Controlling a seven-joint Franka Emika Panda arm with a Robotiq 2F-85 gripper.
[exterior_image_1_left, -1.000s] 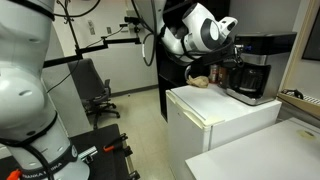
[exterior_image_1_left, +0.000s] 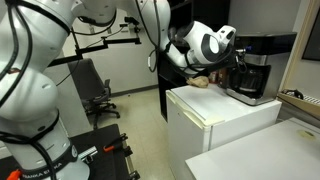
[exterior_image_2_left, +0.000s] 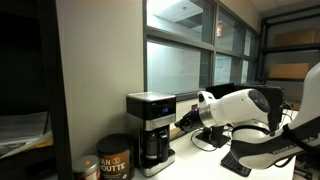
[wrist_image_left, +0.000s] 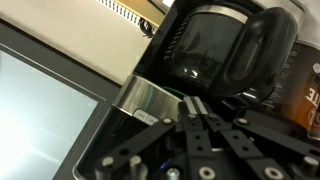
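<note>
A black and silver coffee maker (exterior_image_1_left: 262, 72) stands on the white counter, its glass carafe (exterior_image_2_left: 152, 148) seated in the lower bay. In the wrist view the carafe (wrist_image_left: 205, 45) and its black handle (wrist_image_left: 262, 50) lie just beyond my gripper. The fingertips are together beside the machine's silver front panel (wrist_image_left: 150, 98), with nothing visible between them. Whether they touch the machine cannot be told. From outside, my gripper (exterior_image_1_left: 240, 62) is at the coffee maker's front, small and partly hidden by the wrist.
A dark canister (exterior_image_2_left: 115, 155) and a smaller can (exterior_image_2_left: 85, 168) stand beside the machine. A tan object (exterior_image_1_left: 200, 81) lies farther back on the counter. White counter surface (exterior_image_1_left: 205, 102) in front of the machine is clear.
The arm's wrist has come down somewhat in front of the coffee maker. The machine and the objects on the counter have stayed in place.
</note>
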